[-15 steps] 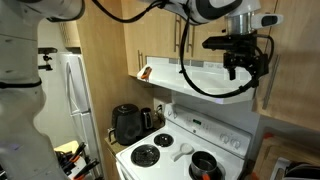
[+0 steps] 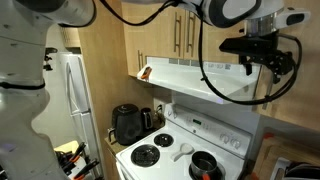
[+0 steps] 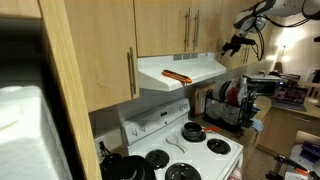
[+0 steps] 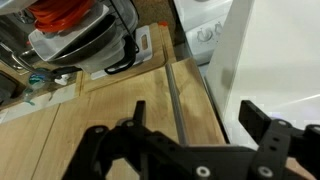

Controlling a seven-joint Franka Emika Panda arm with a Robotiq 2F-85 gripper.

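My gripper hangs high, near the upper cabinets and the right end of the white range hood (image 2: 190, 78). Its two dark fingers stand apart in the wrist view, open, and nothing shows between them. Below it in that view is a wooden surface (image 4: 120, 115) with a dark seam. On the stove (image 2: 215, 128) sit a black pot (image 2: 203, 162) and a pale spoon-shaped piece (image 2: 182, 151). An orange object (image 3: 177, 76) lies on top of the hood.
A black appliance (image 2: 127, 124) stands left of the stove. Metal cookware (image 4: 95, 45) and something red (image 4: 58, 14) fill the wrist view's upper left. A white panel (image 4: 250, 70) borders its right side. The air over the stove is clear.
The stove items stay where they were.
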